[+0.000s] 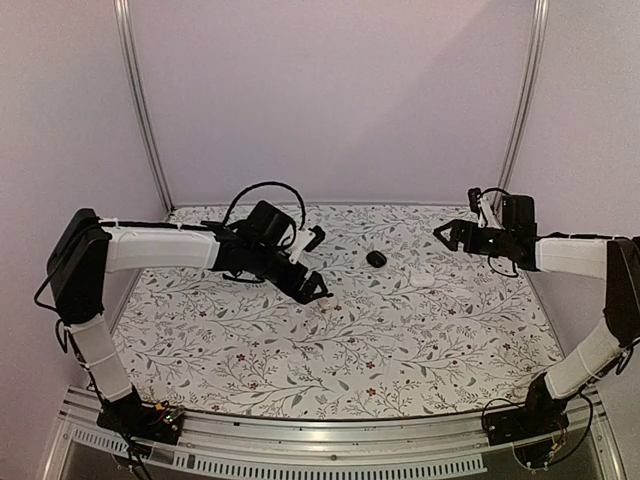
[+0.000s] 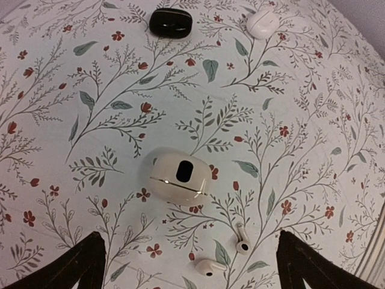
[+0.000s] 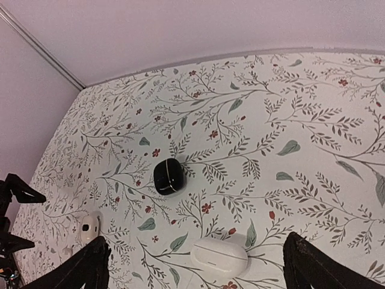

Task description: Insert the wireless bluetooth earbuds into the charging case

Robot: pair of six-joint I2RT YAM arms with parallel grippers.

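In the left wrist view a cream case [image 2: 180, 183] with a black oval patch lies closed below my open left gripper [image 1: 309, 262]; two cream earbuds [image 2: 207, 268] [image 2: 243, 244] lie loose beside it. A black case [image 2: 171, 23] [image 1: 376, 259] sits farther back, and a white case [image 2: 263, 24] [image 3: 219, 257] lies to the right, below and left of my open right gripper [image 1: 456, 232]. Nothing shows between the fingers of either gripper. From above, the cream case is partly hidden behind my left gripper.
The patterned table [image 1: 230, 350] is mostly bare at the front and back, enclosed by pale walls at the back and sides, with a metal rail along the front edge.
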